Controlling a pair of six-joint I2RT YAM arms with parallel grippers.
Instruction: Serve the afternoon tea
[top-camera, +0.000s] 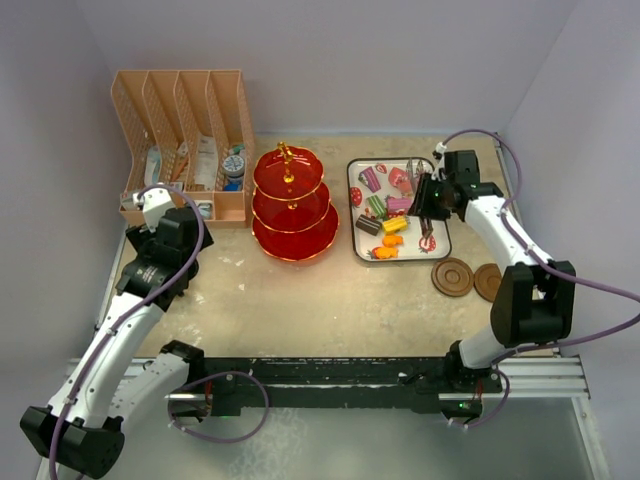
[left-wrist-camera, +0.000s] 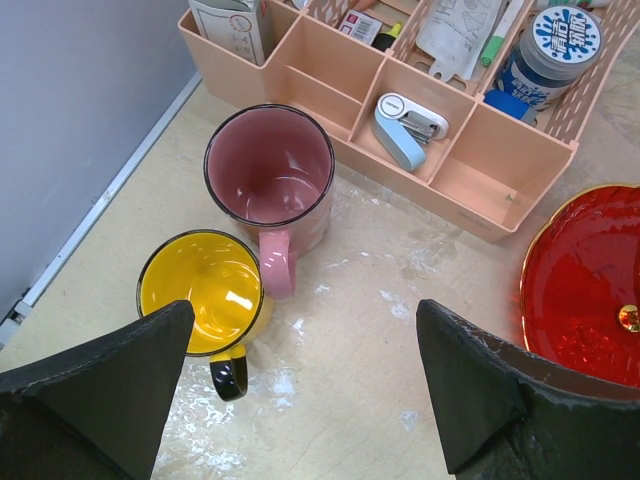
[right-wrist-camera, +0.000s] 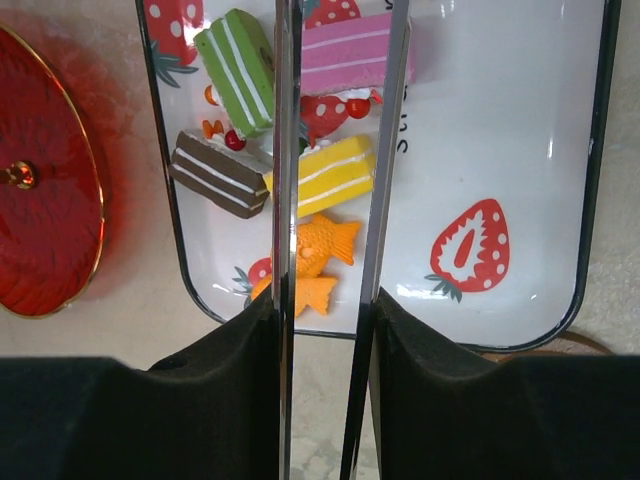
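Observation:
A red three-tier stand with gold trim stands mid-table. Right of it a white tray holds cake slices, including yellow, green, brown and pink, plus orange fish-shaped pieces. My right gripper is over the tray with long metal tongs between its fingers, their tips beyond the right wrist view's edge. My left gripper is open over a yellow mug and a pink mug, nothing between its fingers.
A peach organiser with stationery stands at the back left. Two brown coasters lie at the right, near the tray. The front middle of the table is clear.

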